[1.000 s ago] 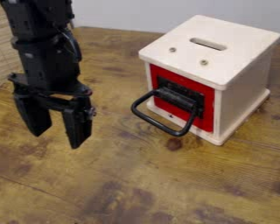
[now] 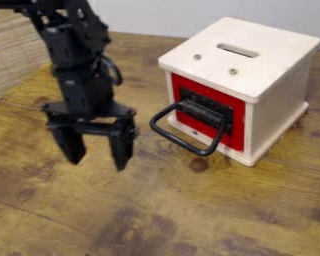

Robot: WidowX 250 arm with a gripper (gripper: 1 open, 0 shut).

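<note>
My black gripper [image 2: 97, 152] hangs low over the wooden table at the left, its two fingers spread apart with nothing visible between them. To its right stands a white box [image 2: 274, 110] with a slot and two bolts on top, and a red front panel [image 2: 235, 143] carrying a black mechanism with a looped black handle [image 2: 200, 149] that sticks out toward the lower left. The gripper is apart from the handle and the box.
The wooden table [image 2: 149, 215] is clear in front and below the box. A woven mat [image 2: 9, 60] lies at the far left edge, behind the arm.
The arm has moved to the right, toward the box side. The box and handle look unchanged.
</note>
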